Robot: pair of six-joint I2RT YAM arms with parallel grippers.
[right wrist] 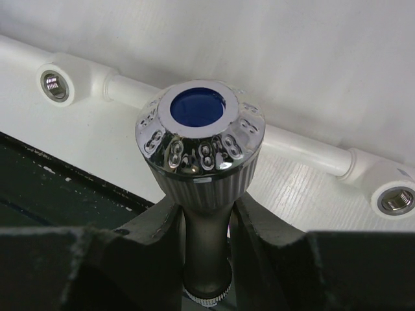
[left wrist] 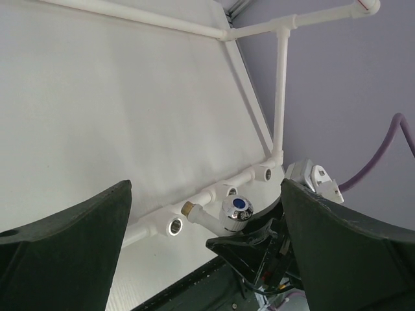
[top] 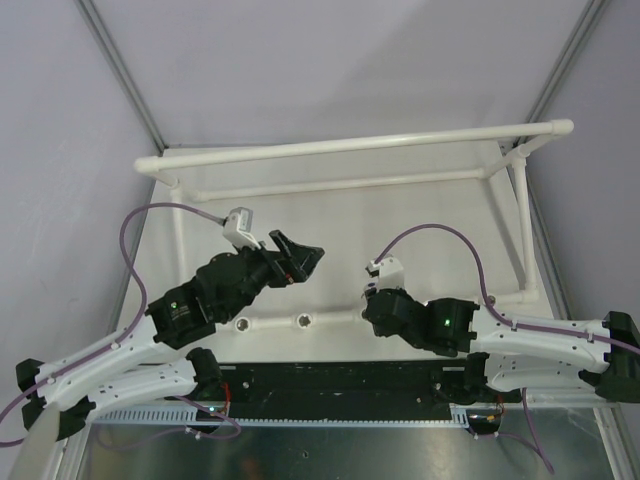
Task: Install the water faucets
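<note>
My right gripper is shut on a chrome faucet [right wrist: 201, 146] with a blue-centred knob, held upright in front of the lower white pipe [right wrist: 305, 150]. In the left wrist view the faucet [left wrist: 235, 220] shows a brass-coloured threaded end pointing left, near the pipe's fittings. Threaded sockets sit on that pipe, one at left [right wrist: 55, 84] and one at right [right wrist: 395, 199] in the right wrist view. My left gripper [top: 300, 258] hangs open above the pipe, left of my right one, with nothing seen between its fingers.
A white pipe frame [top: 350, 140] stands round a white back board [top: 350, 230]. A dark strip [top: 330, 390] runs below the pipe along the front. Grey walls close both sides, and the middle of the board is clear.
</note>
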